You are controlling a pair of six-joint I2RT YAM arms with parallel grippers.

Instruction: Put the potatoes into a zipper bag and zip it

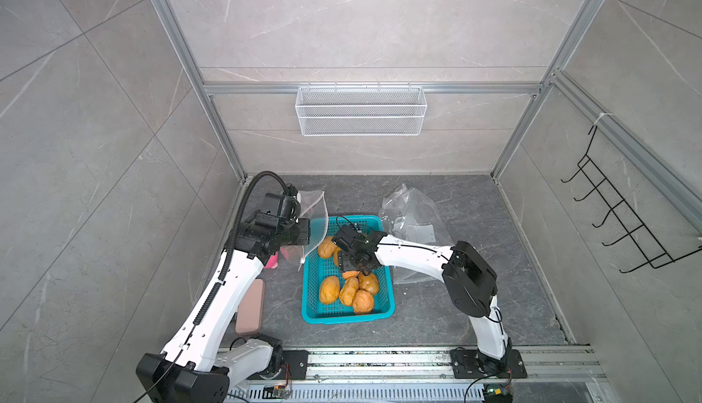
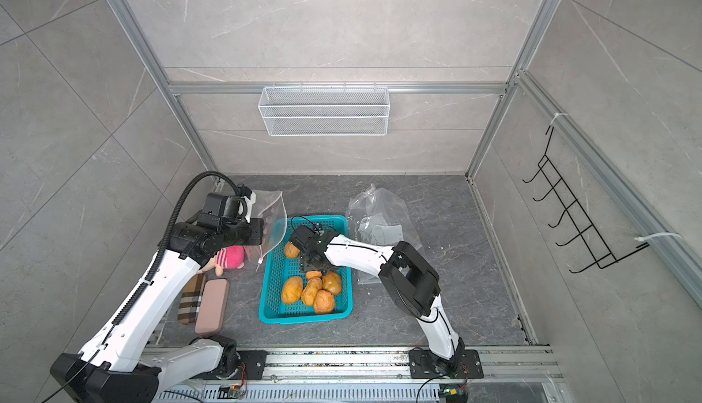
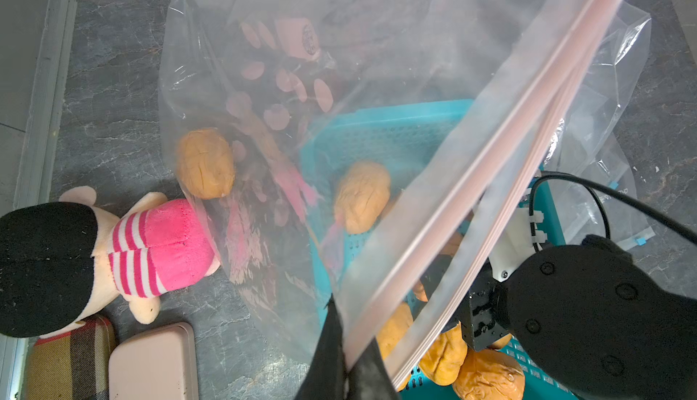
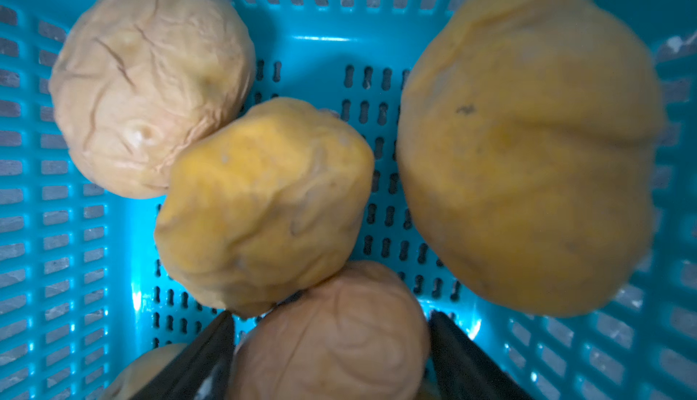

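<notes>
My left gripper is shut on the pink-zippered edge of a clear bag [image 3: 247, 73], raised over the left of the blue basket [image 1: 310, 308], its mouth slightly parted. A potato [image 3: 205, 164] shows inside the bag. Several potatoes [image 1: 329, 290] lie in the basket. My right gripper is low in the basket, its blurred fingertips either side of a pale potato [image 4: 326, 349], partly open; whether they touch it is unclear.
A second clear bag [image 1: 413, 220] lies right of the basket. A striped doll [image 3: 159, 247], pink case [image 3: 151, 363] and plaid item [image 3: 69, 363] lie at the left. The back-right floor is clear.
</notes>
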